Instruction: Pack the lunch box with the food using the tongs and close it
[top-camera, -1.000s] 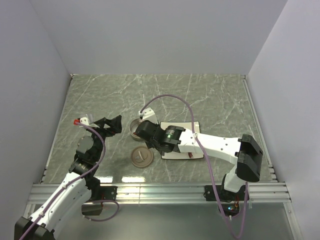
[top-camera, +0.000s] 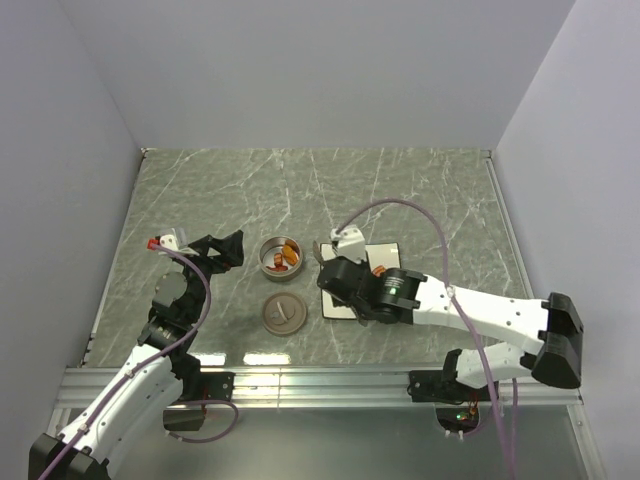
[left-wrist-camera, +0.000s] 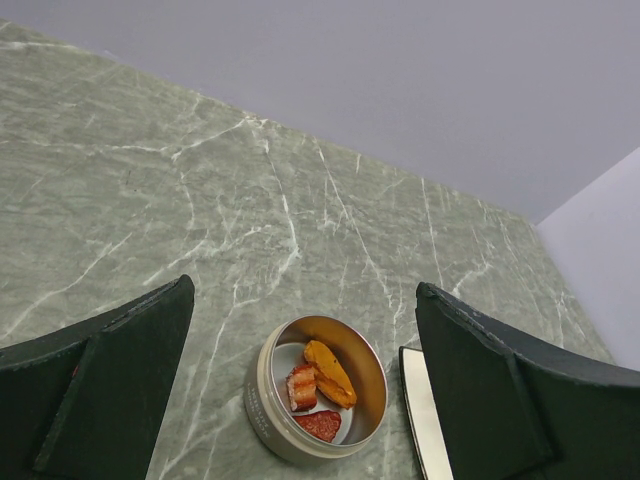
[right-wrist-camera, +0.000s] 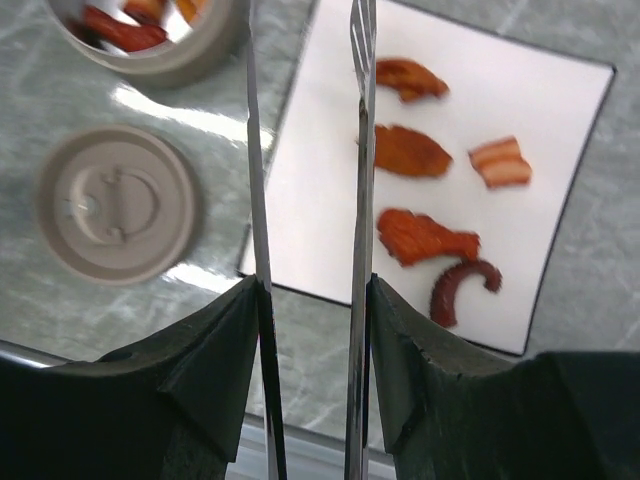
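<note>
The round metal lunch box (top-camera: 261, 262) stands uncovered with orange (left-wrist-camera: 322, 365), striped (left-wrist-camera: 301, 388) and red (left-wrist-camera: 319, 426) food pieces inside. Beside it lies its grey-brown lid (top-camera: 271, 324). Several food pieces rest on a white board (right-wrist-camera: 310, 190), among them a red drumstick-like piece (right-wrist-camera: 428, 237), an orange piece (right-wrist-camera: 412, 150), a striped piece (right-wrist-camera: 500, 162) and a curled dark red piece (right-wrist-camera: 462, 286). My right gripper is closed around metal tongs (right-wrist-camera: 362, 230), whose arms are spread above the board; their tips leave the view. My left gripper is open and empty, left of the box.
The marble table (top-camera: 250, 185) is clear behind the box and board. Its metal front rail (top-camera: 320, 380) runs along the near edge. In the top view my right arm (top-camera: 480, 310) covers part of the board. Walls rise on both sides.
My right arm has swung right, from over the lunch box to over the board, carrying the tongs. This uncovers the box's contents in the top view. The left arm is still.
</note>
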